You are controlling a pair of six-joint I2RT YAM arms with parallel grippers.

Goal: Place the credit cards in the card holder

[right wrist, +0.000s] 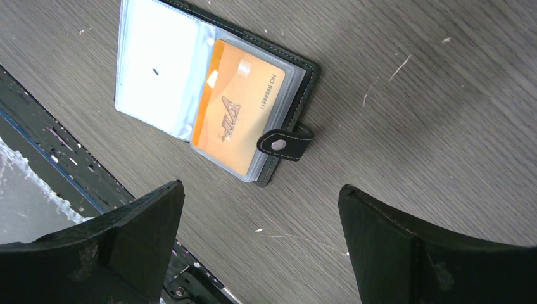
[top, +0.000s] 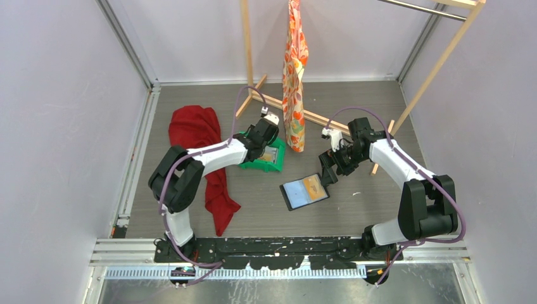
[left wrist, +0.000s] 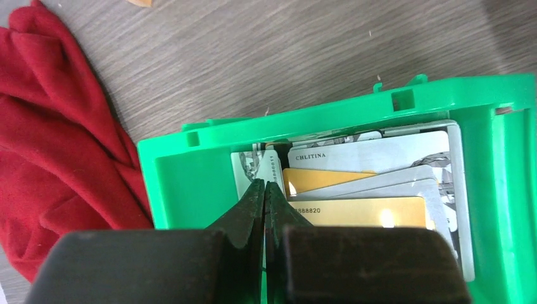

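Observation:
Inside the green basket, several cards lie overlapped, white, grey and gold ones among them. My left gripper is shut, its tips in front of a white card at the left of the pile; nothing shows between its fingers, and whether they touch the card I cannot tell. On the table lies the black card holder, spread open, with an orange card in one clear sleeve and a pale sleeve on its other side. Near it my right gripper stands wide open and empty.
A red cloth lies left of the basket. Behind, an orange-patterned fabric hangs close to the basket from a wooden rack. Bare table surrounds the card holder at the front.

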